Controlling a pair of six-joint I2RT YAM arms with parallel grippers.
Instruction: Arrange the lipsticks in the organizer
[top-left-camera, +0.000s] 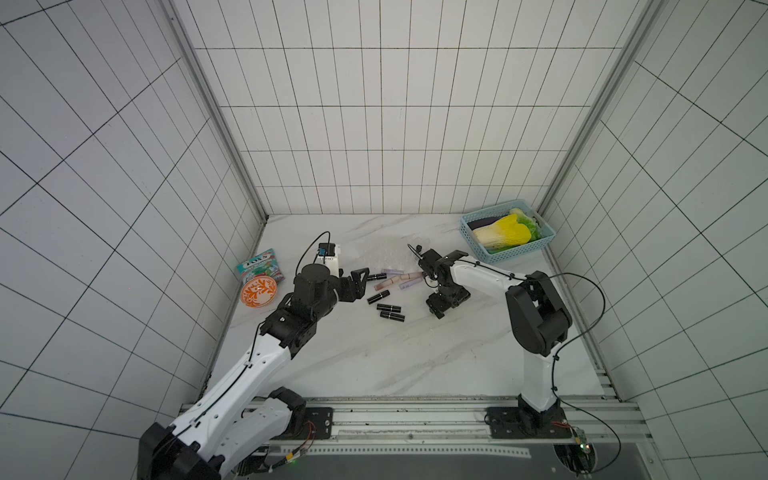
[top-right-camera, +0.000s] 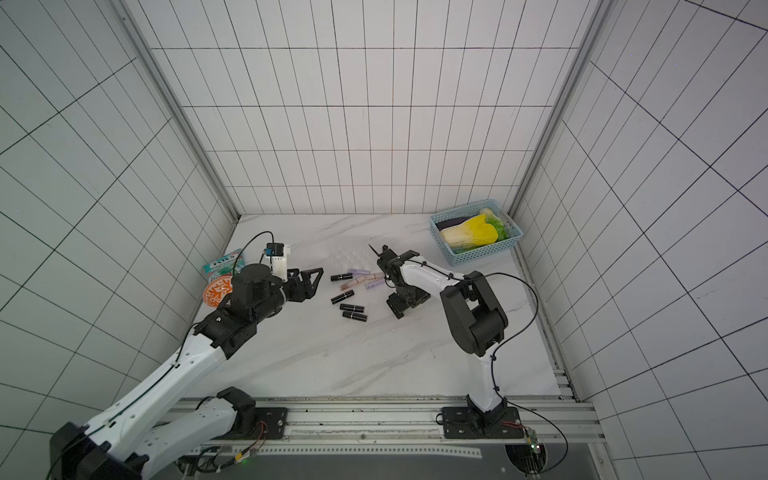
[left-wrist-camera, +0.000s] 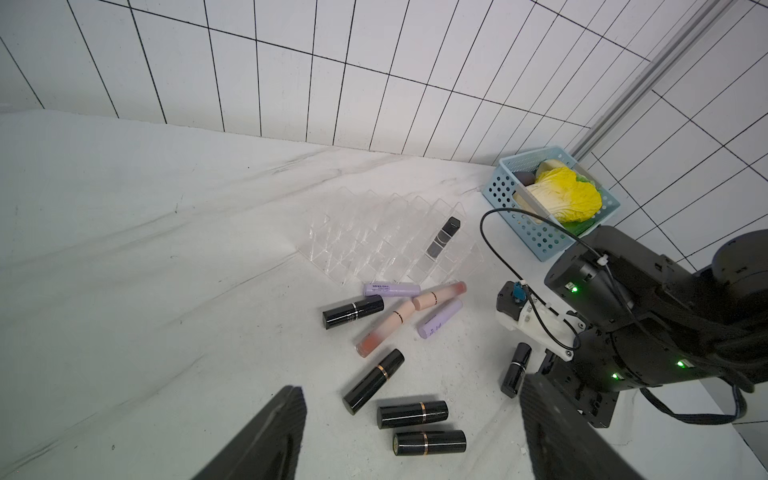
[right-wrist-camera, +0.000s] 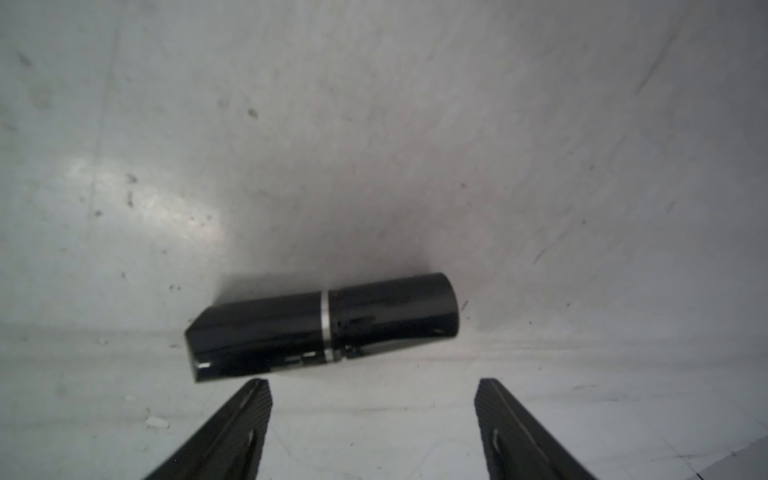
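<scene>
A clear organizer (left-wrist-camera: 364, 236) with many cells lies at the back; one black lipstick (left-wrist-camera: 444, 237) rests in its right end. In front lie several loose black lipsticks (left-wrist-camera: 412, 413), two pink tubes (left-wrist-camera: 385, 328) and two lilac tubes (left-wrist-camera: 440, 318). My left gripper is open and empty, held left of the loose group in the top views. On the right, my right gripper points down with its fingers apart. Just ahead of them a black lipstick with a silver band (right-wrist-camera: 392, 316) lies crosswise on the table, nothing between the fingers.
At the back right stands a blue basket (top-left-camera: 507, 252) with vegetables. A snack bag (top-left-camera: 260, 264) and an orange round item (top-left-camera: 259, 292) lie at the left edge. The front of the table (top-left-camera: 392, 360) is clear.
</scene>
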